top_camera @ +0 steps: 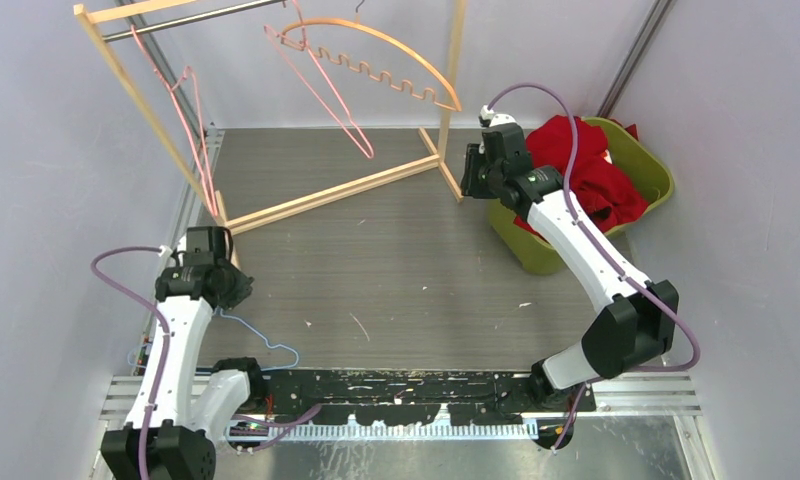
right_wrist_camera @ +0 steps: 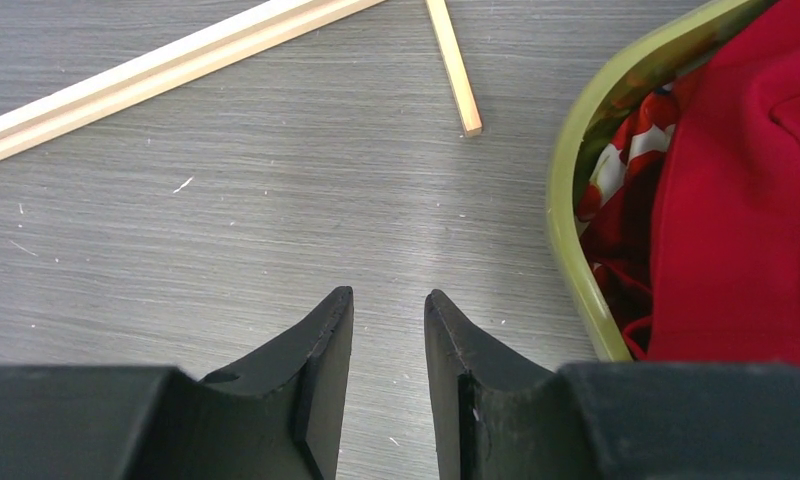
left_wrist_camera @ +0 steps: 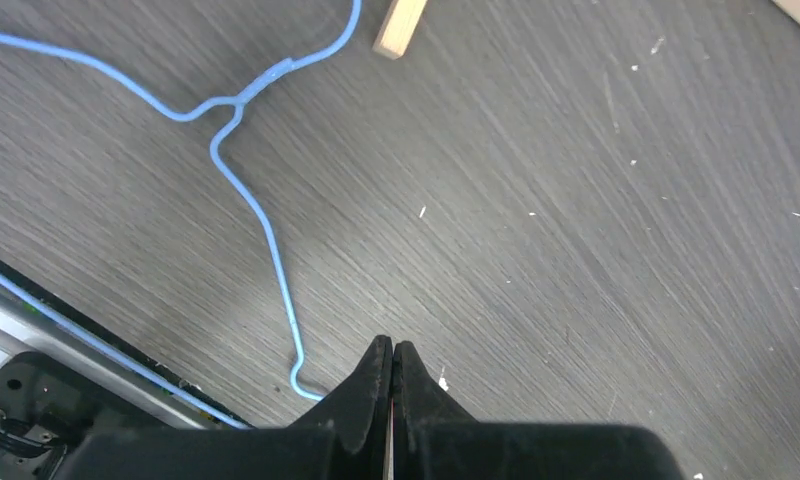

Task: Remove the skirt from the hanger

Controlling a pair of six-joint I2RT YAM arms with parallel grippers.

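On the grey floor at the near left lies a blue wire hanger (left_wrist_camera: 263, 215), partly covered by the left arm in the top view. My left gripper is shut with nothing visible between its fingertips, and the hanger wire passes outside them. Red cloth (right_wrist_camera: 741, 200) fills the green basket (right_wrist_camera: 561, 215) on the right; whether it is the skirt I cannot tell. Beside that basket my right gripper is open and empty, with bare floor seen between its fingers.
A wooden rack (top_camera: 326, 192) stands at the back left. From its upper part hang pink hangers (top_camera: 326, 90) and a wooden hanger (top_camera: 406, 50). The middle of the floor (top_camera: 376, 260) is clear. A black rail (top_camera: 376, 390) runs along the front.
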